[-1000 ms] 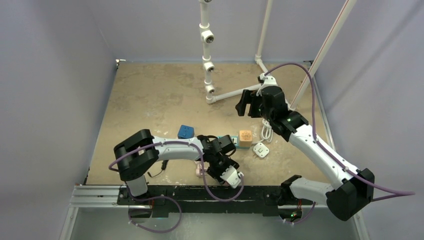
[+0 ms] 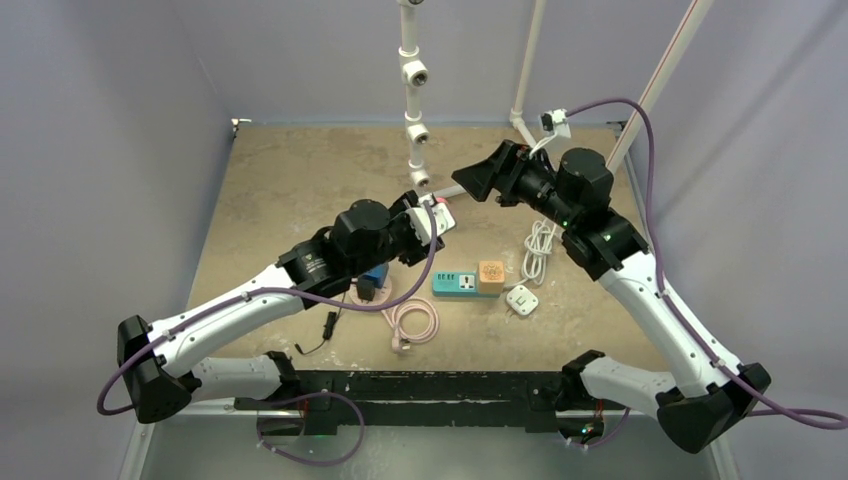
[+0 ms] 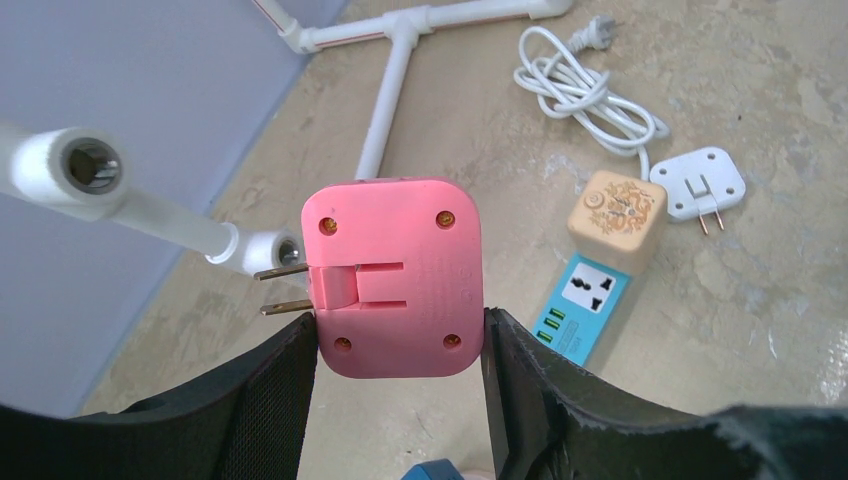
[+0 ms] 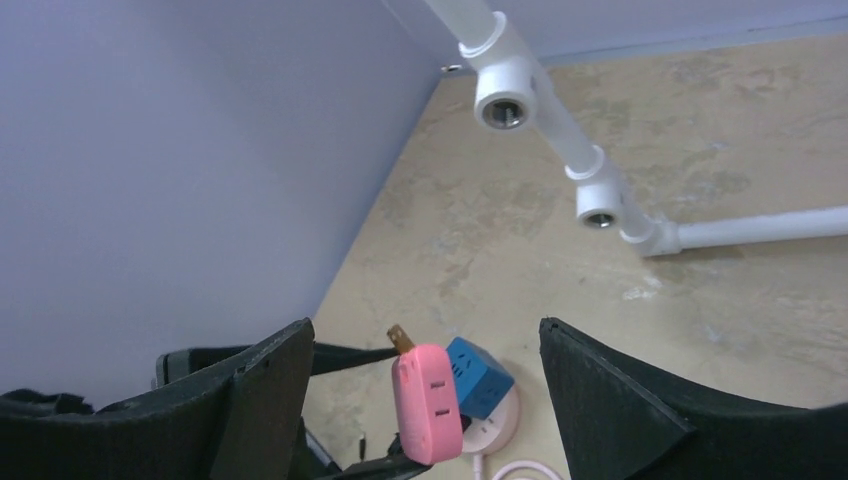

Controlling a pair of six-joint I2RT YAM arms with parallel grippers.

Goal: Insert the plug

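Observation:
In my left gripper a pink plug adapter (image 3: 395, 270) is held upright, its two prongs pointing sideways; it is raised near the white pipe (image 3: 390, 90) column. My right gripper is part open, higher and to the right in the top view, with the pink adapter seen below and beyond its empty fingers in the right wrist view. A teal power strip (image 2: 455, 283) lies on the floor with a wooden cube (image 2: 491, 277) at its right end.
A blue block (image 4: 478, 380), pink coiled cable (image 2: 420, 320), white coiled cable (image 2: 537, 245) and white adapter (image 2: 522, 300) lie on the floor. Pipe fittings (image 4: 505, 95) rise at the back; the back-left floor is clear.
My left arm has risen from the front edge toward the back, carrying the pink adapter. My right arm has moved up and slightly left, its wrist turning.

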